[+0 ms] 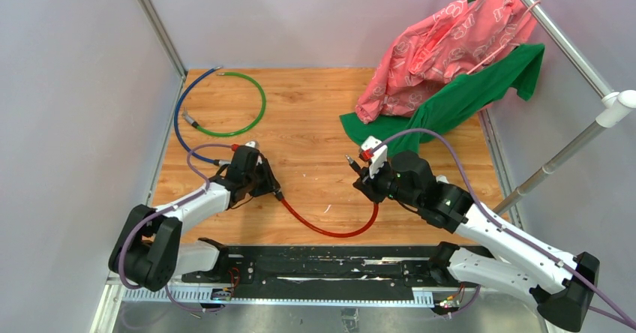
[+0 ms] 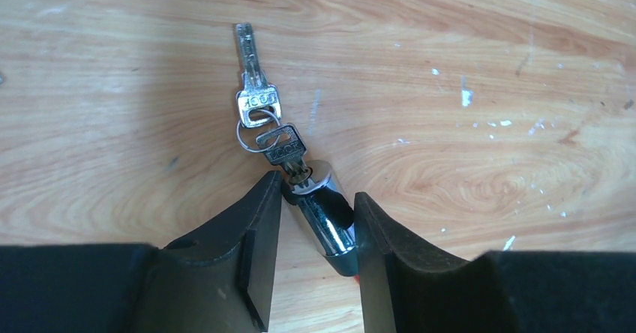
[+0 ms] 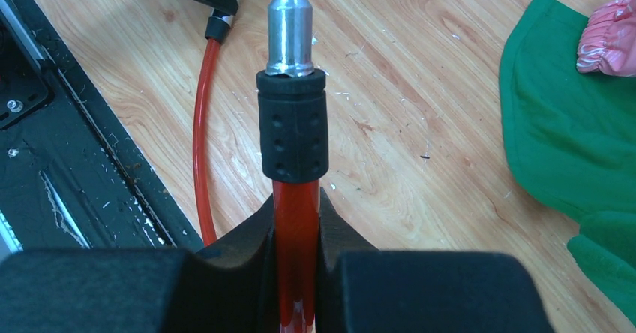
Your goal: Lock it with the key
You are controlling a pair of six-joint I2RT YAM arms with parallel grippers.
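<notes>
My left gripper, low at the table's left-front in the top view, is part open around a silver cylindrical lock head [image 2: 324, 220] with a black end on the red cable [image 1: 330, 232]; whether both fingers touch it is unclear. A key [image 2: 296, 164] sits in the lock, ringed to a second key [image 2: 255, 100] lying on the wood. My right gripper is shut on the red cable's other end, below a black sleeve [image 3: 292, 123] and metal tip [image 3: 289, 33], raised above the table.
Blue [image 1: 178, 127] and green [image 1: 261, 100] cables lie at the back left. A green cloth [image 1: 472, 97] and pink garment [image 1: 450, 48] cover the back right, beside a metal rack [image 1: 562, 153]. The centre of the wood table [image 1: 307, 115] is clear.
</notes>
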